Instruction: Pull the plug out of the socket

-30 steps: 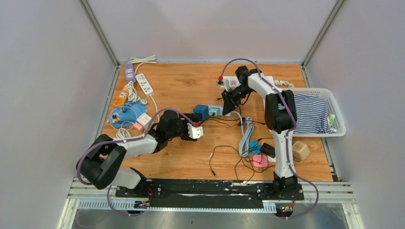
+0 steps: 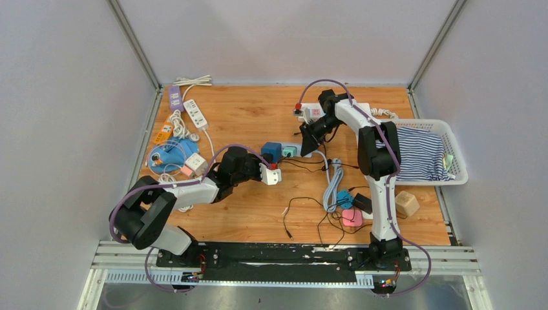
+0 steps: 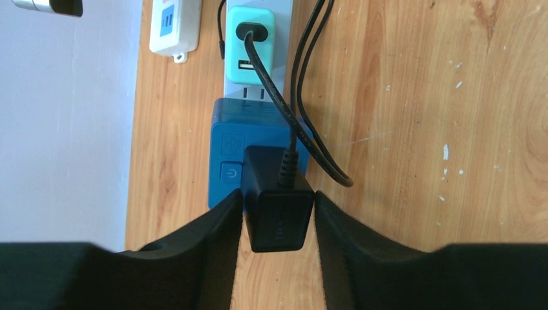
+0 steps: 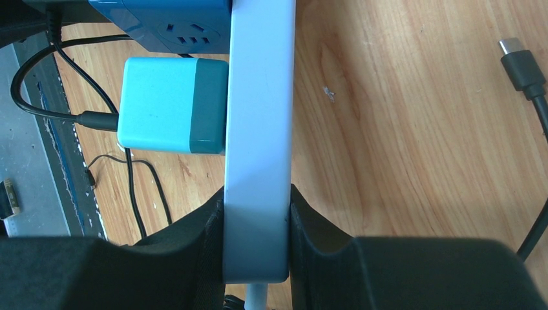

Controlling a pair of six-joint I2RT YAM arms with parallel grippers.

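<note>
A light grey power strip (image 4: 258,116) carries a blue cube socket (image 3: 226,123) and a teal charger (image 4: 165,103) with a black cable. A black plug (image 3: 278,219) with a cable sits at the blue cube. My left gripper has a finger on each side of this plug; whether it grips it is unclear. My right gripper is shut on the end of the strip, whose grey cord runs beneath.
Loose black cables and small coloured chargers (image 2: 351,217) lie at the lower right, a laundry basket (image 2: 455,148) at the right. More strips (image 2: 194,113) lie at the left.
The left arm has shifted slightly toward the right around the blue socket. The right arm has not visibly moved.
</note>
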